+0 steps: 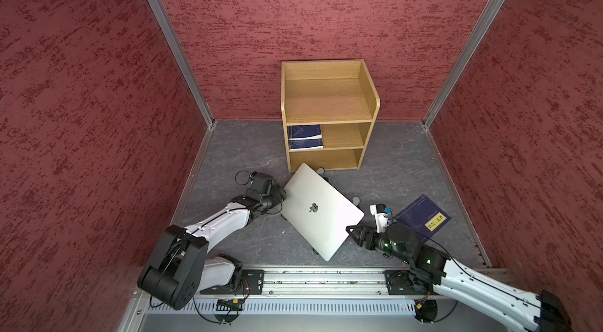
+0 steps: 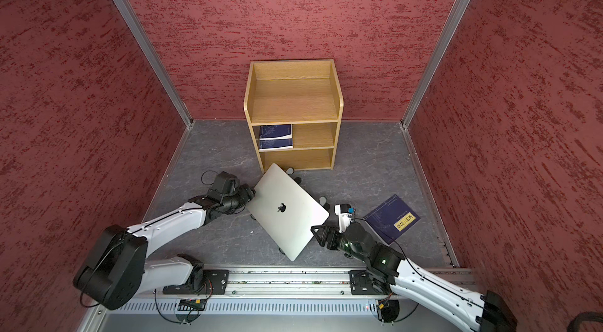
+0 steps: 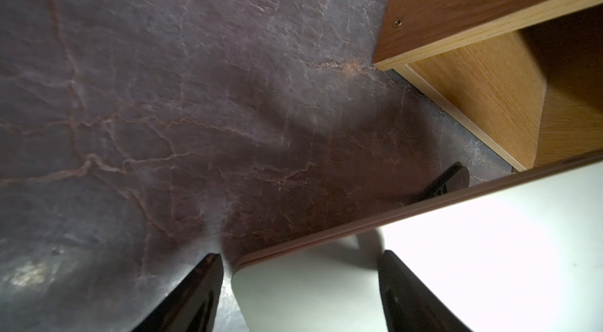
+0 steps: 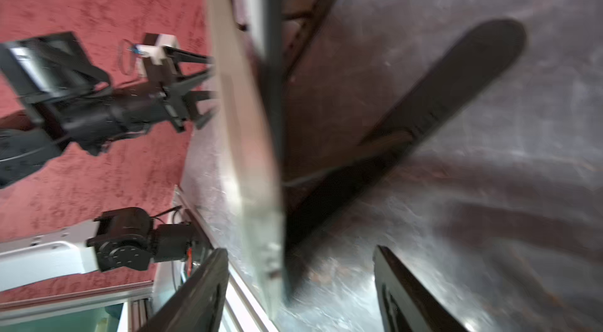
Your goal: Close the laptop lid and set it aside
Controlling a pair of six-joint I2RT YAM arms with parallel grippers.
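Observation:
The silver laptop [image 1: 321, 211] rests at an angle, raised off the floor with dark stand parts [image 4: 439, 80] below it. Its logo side faces up; edge-on in the right wrist view, it looks blurred, and I cannot tell how fully the lid is shut. At its left edge is my left gripper, fingers spread, with a laptop corner showing between them. My right gripper is at the laptop's right corner, also spread, the laptop's edge passing between its fingers nearer one side. Whether either gripper touches the laptop cannot be made out.
Directly behind the laptop stands a wooden shelf [image 1: 329, 99] with blue books [image 1: 305, 137] on its middle level. A dark blue book [image 1: 422, 215] lies on the floor beyond my right gripper. Floor is free left of the shelf and to its right.

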